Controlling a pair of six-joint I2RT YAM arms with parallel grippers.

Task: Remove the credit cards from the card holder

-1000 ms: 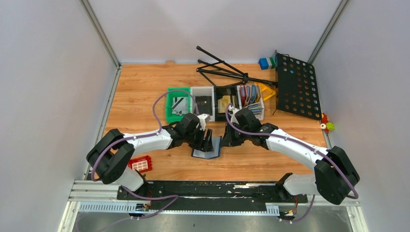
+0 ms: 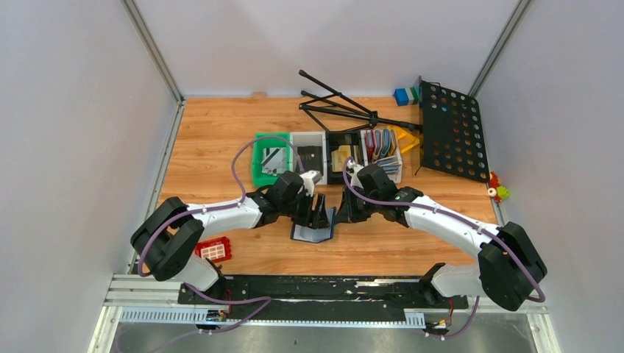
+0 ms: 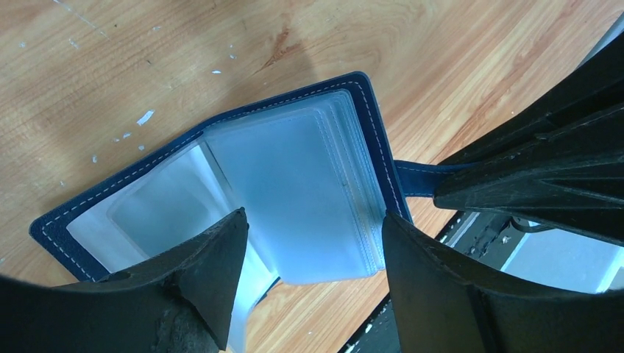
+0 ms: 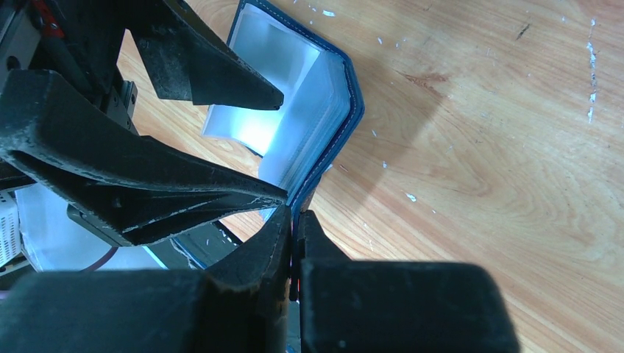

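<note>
An open dark blue card holder (image 2: 312, 232) with clear plastic sleeves lies low over the wooden table between the two grippers; in the left wrist view its sleeve stack (image 3: 294, 184) shows, and I cannot make out cards inside. My right gripper is shut on the holder's edge, where its strap runs between the fingers. My left gripper is part open above the sleeves, its fingertips either side of the front sleeve, with nothing clearly held.
A row of bins with a green bin (image 2: 257, 158) stands behind the grippers. A black metal stand (image 2: 452, 129) lies back right, a red object (image 2: 213, 248) front left. The wood right and left of the holder is mostly clear.
My left gripper has moved slightly right, and the card holder has shifted slightly left and toward the near edge. The right gripper looks unmoved.
</note>
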